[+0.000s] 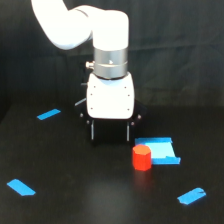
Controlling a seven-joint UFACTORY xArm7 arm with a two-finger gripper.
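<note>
A small red block (142, 158) stands on the black table, right of the image's middle. It overlaps, in this view, the lower left part of a blue-edged pale square (166, 152); whether it rests on the square or just in front of it I cannot tell. My gripper (110, 131) hangs up and to the left of the block, pointing down. Its two thin dark fingers (92, 130) are well apart, with nothing visible between them.
Blue tape strips lie on the table: one at the back left (48, 114), one at the front left (20, 187), and one at the front right (191, 196). The table is otherwise bare, with a dark curtain (180, 60) behind.
</note>
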